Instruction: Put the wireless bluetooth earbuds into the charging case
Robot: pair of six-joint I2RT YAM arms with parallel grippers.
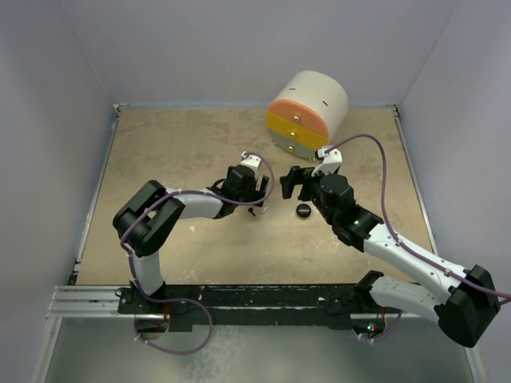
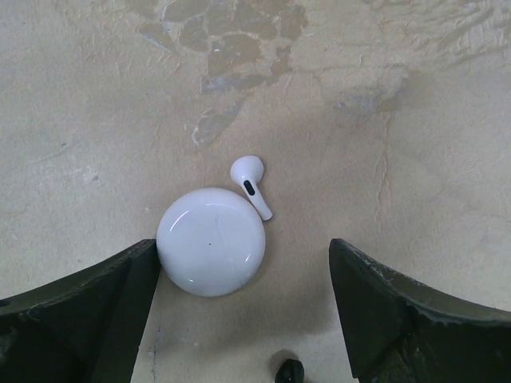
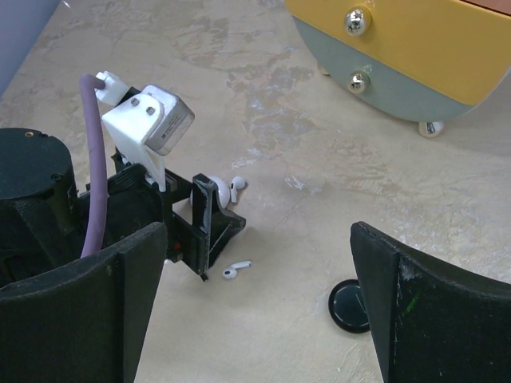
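A round white case lies between the fingertips of my left gripper, whose fingers are part open, the left one against the case's edge; whether it grips cannot be told. Beside the case lies a white earbud. A small black piece shows at the bottom. In the right wrist view another white earbud lies below the left gripper, and a round black object lies to the right. My right gripper stands open above the table, nothing between its fingers.
A drum-shaped cabinet with orange, yellow and grey drawers stands at the back. The table is clear at the left and front. The two arms are close together near the middle.
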